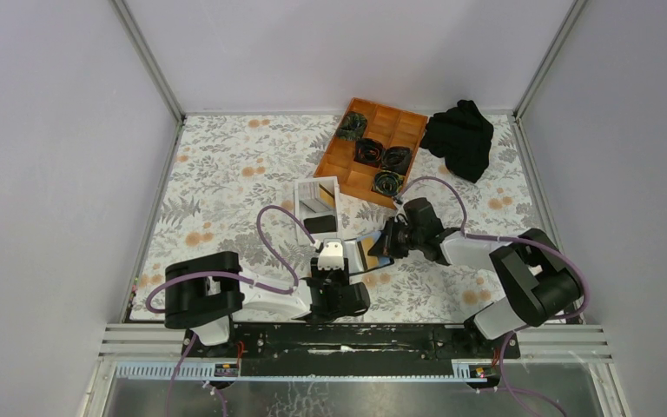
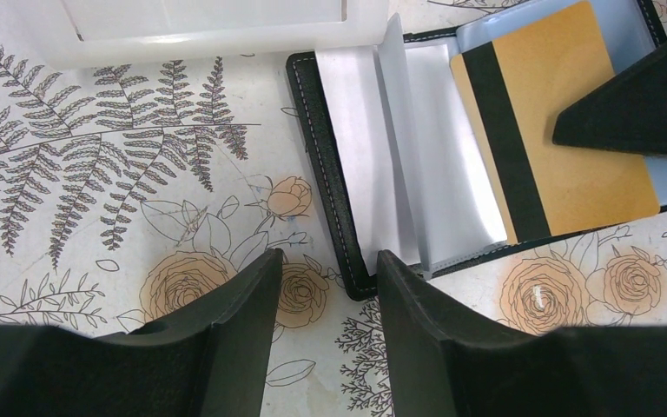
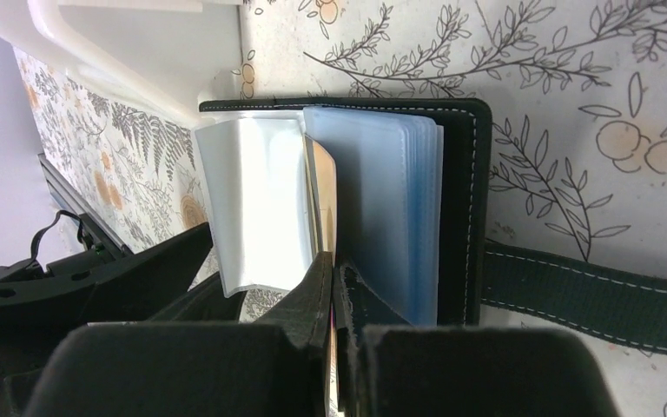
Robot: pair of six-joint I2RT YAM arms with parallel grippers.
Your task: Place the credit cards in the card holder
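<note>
The open card holder (image 2: 340,217) lies on the patterned mat, with white and clear blue sleeves (image 3: 373,208). A gold card with a black stripe (image 2: 599,182) sits over the blue sleeves. In the right wrist view it shows as a narrow edge between white and blue sleeves. My right gripper is shut at that edge; whether the card is between its fingertips I cannot tell. My left gripper stands open at the holder's white-sleeve end, nothing visible between its fingers.
A white box (image 1: 299,204) with cards in it sits just behind the holder. An orange compartment tray (image 1: 339,156) with coiled cables and a black cloth (image 1: 460,139) are at the back. The mat's left side is clear.
</note>
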